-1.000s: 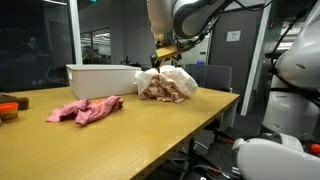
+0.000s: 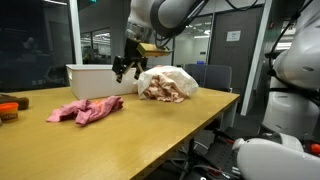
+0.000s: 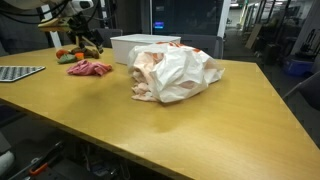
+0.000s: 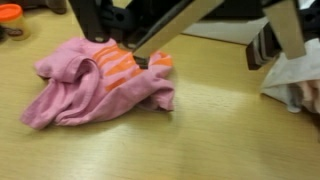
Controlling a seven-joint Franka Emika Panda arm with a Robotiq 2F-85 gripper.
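A crumpled pink cloth (image 2: 88,110) lies on the wooden table; orange stripes show on the pink cloth (image 4: 105,80) in the wrist view. My gripper (image 2: 128,76) hangs above the table, to the right of and higher than the cloth. Its fingers stand wide apart with nothing between them. In the second exterior view the gripper (image 3: 95,42) appears over the pink cloth (image 3: 89,68) at the table's far left.
A big crumpled white bag (image 3: 180,75) sits on the table, with pinkish material (image 2: 165,90) showing in it. Behind stands a white box (image 2: 95,80). Orange tubs (image 2: 8,108) are at the left. Bare table lies in front.
My gripper has moved left in exterior view 1, away from the white bag and toward the pink cloth. The cloth and the bag look unmoved.
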